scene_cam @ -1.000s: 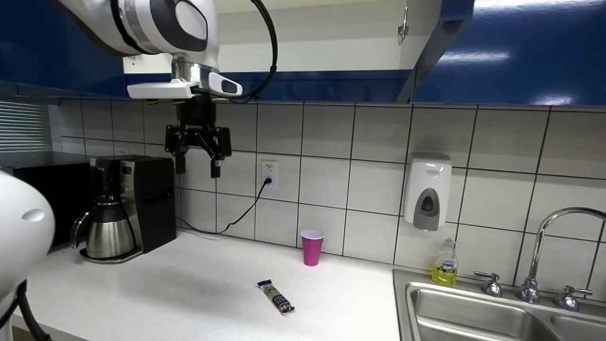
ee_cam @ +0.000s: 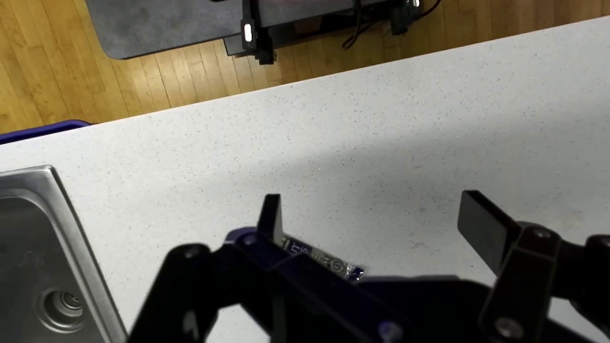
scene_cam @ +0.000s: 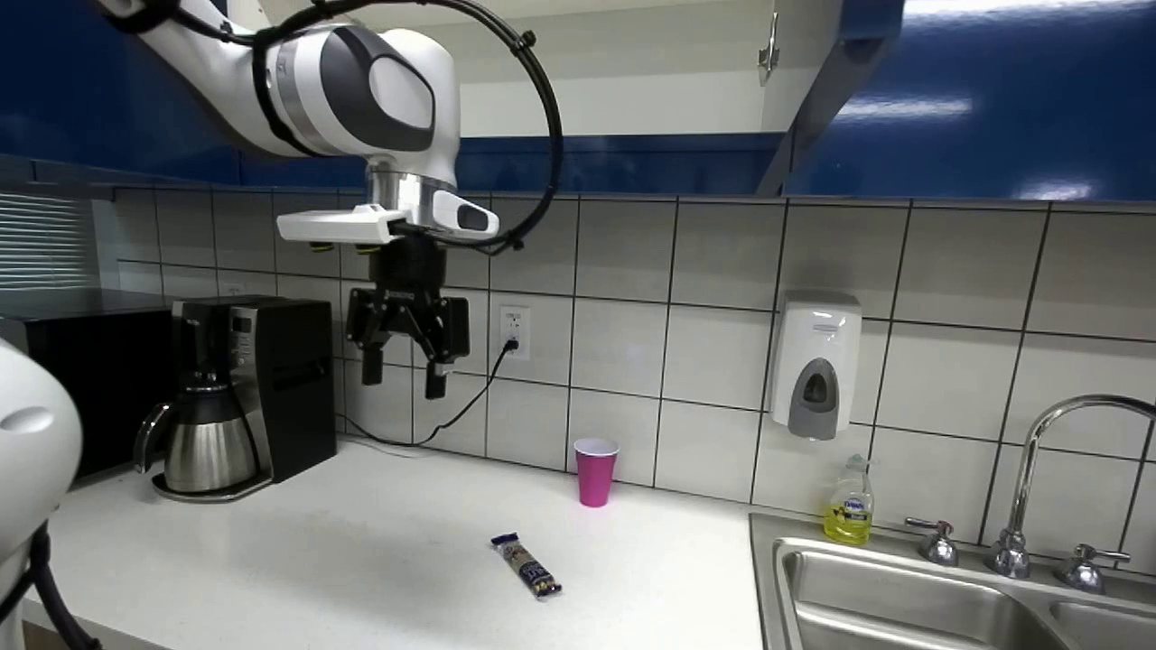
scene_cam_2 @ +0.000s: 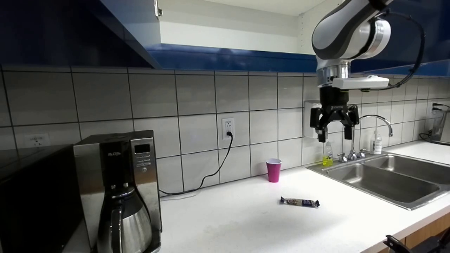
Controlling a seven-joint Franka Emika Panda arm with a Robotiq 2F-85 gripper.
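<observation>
My gripper [scene_cam: 404, 381] hangs high above the white counter, fingers pointing down, open with nothing between them. On the counter lies a wrapped snack bar [scene_cam: 526, 565], flat and well below the gripper. From the wrist, the bar [ee_cam: 323, 258] shows partly, its near end covered by one of my fingers [ee_cam: 271, 216]. A pink cup [scene_cam_2: 274, 170] stands upright by the tiled wall, behind the bar and apart from it; the wrist view does not show the cup.
At the left stands a coffee maker [scene_cam: 211, 439] with a steel carafe. The sink [scene_cam: 905, 601], a soap bottle [scene_cam: 850, 509] and the faucet [scene_cam: 1024, 487] are at the right. Overhead, the cabinet [scene_cam: 618, 162] edge is close to the arm. Much of the counter is bare.
My gripper has come down and shifted to the right in exterior view 1, staying open. The bar and cup have kept their places.
</observation>
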